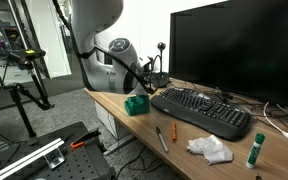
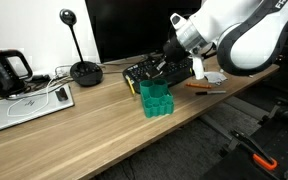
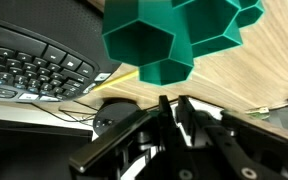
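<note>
A green holder with several six-sided compartments (image 1: 137, 104) stands on the table near its left end. In the wrist view its open cells (image 3: 139, 42) fill the upper middle, just beyond my fingertips. A thin yellow stick (image 3: 114, 80) runs beside the holder, partly hidden by it; the second exterior view shows a yellow piece (image 2: 136, 88) at the holder's left. My gripper hangs above and beside the holder with its dark fingers close together. What lies between the fingers cannot be made out.
Behind the holder lies a black keyboard (image 1: 201, 112), with a monitor (image 1: 244, 55) beyond. An orange piece (image 1: 175, 130), a slim dark tool (image 1: 161, 139), a white cloth (image 1: 211, 150) and a green tube (image 1: 255, 150) lie or stand along the table to the right.
</note>
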